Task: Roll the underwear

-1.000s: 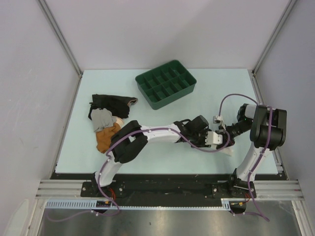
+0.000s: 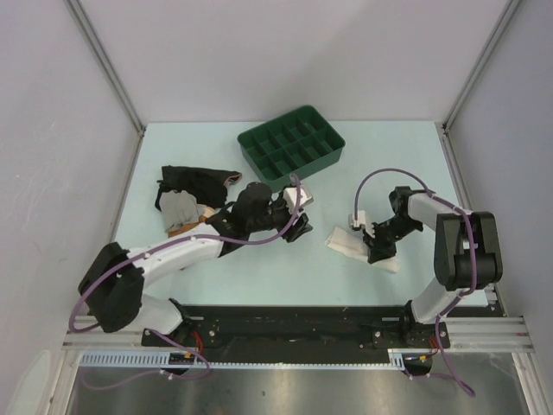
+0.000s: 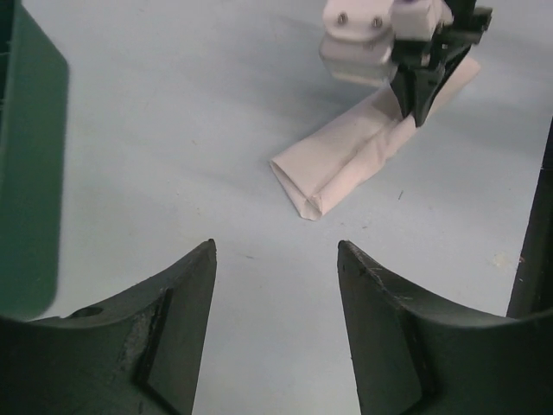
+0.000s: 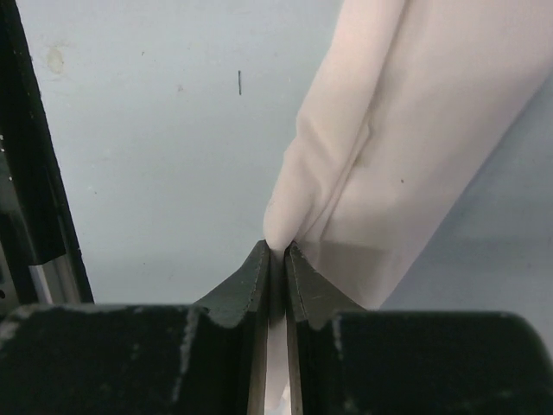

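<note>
The underwear, a pale pinkish cloth (image 2: 346, 245), lies as a folded strip on the right half of the table. Its near long edge is doubled over, as the left wrist view shows on the cloth (image 3: 346, 160). In the right wrist view, my right gripper is shut on a pinched fold of the cloth (image 4: 324, 138). Well to the left of the strip, my left gripper (image 2: 302, 232) hovers over bare table. Its fingers stand apart in the left wrist view, with only tabletop showing between the fingertips of the left gripper.
A green divided box (image 2: 292, 147) stands at the back middle. Black, grey and brown clothes lie at the left, with the black garment (image 2: 197, 183) at the back and the brown one partly behind my left arm. The front middle of the table is clear.
My left gripper has drawn back leftward from beside the underwear. My right gripper has shifted a little left, and the cloth strip has moved slightly left with it.
</note>
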